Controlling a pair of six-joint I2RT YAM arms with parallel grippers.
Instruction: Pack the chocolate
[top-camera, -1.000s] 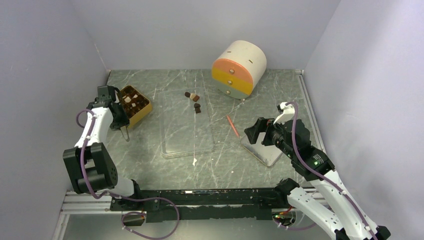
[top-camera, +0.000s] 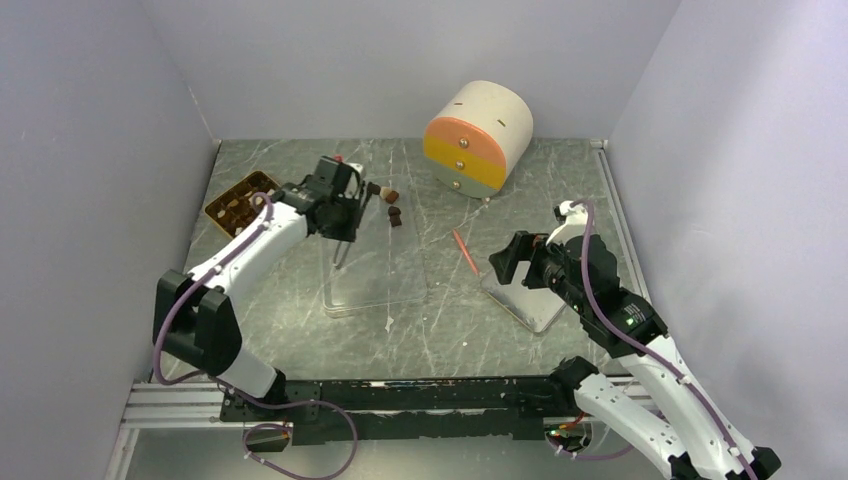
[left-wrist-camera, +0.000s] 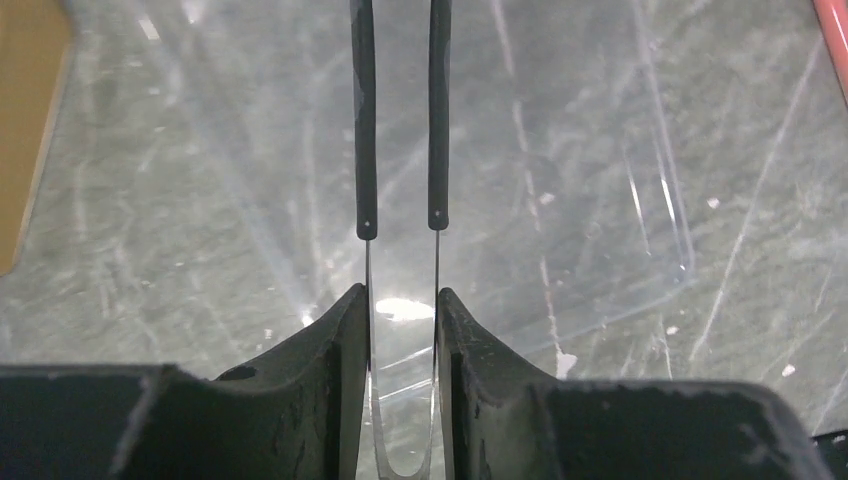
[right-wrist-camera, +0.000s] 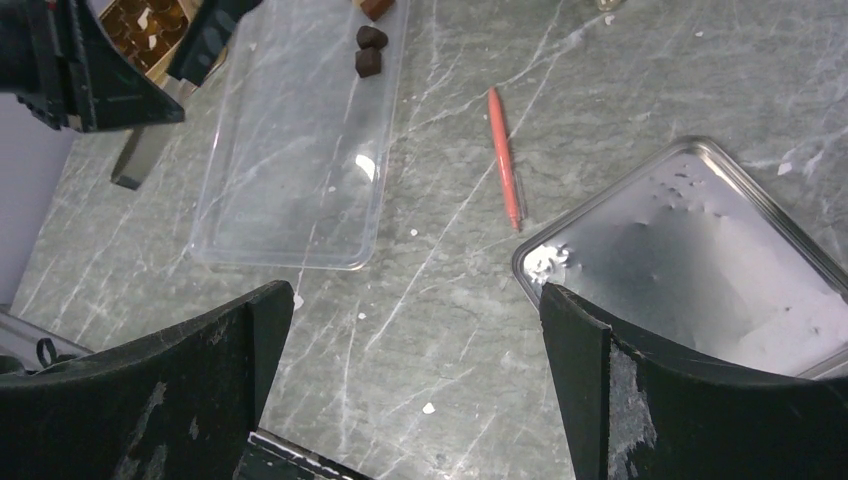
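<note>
My left gripper is shut on metal tongs (left-wrist-camera: 440, 120) with black tips, held over a clear plastic tray (top-camera: 370, 280). Near the tray's back right corner lie several chocolate pieces (top-camera: 395, 216), dark, brown and light. A gold box of chocolates (top-camera: 240, 203) sits at the left back, divided into compartments. My right gripper stands open above the table's right side, with nothing between its fingers.
A drum-shaped cabinet with coloured drawers (top-camera: 470, 140) stands at the back right. A red stick-like object (right-wrist-camera: 503, 150) and a metal tray (right-wrist-camera: 700, 260) lie on the right. The table's front centre is clear.
My left arm has swung right from over the gold box to over the clear tray, tongs still held. The right arm has not moved.
</note>
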